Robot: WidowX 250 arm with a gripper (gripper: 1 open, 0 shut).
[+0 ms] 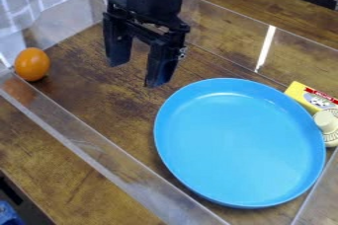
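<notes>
The black gripper [140,51] hangs over the wooden surface in the upper middle, its two fingers spread apart with wood showing between them. An orange ball-like object [34,63] lies at the left edge. A large blue plate [238,142] fills the lower right. The gripper is above and left of the plate, to the right of the orange object.
At the right edge lie a yellow box [310,99] and a pale round object [325,130]. Clear plastic walls run along the left side. The wooden surface at the back and lower left is bare.
</notes>
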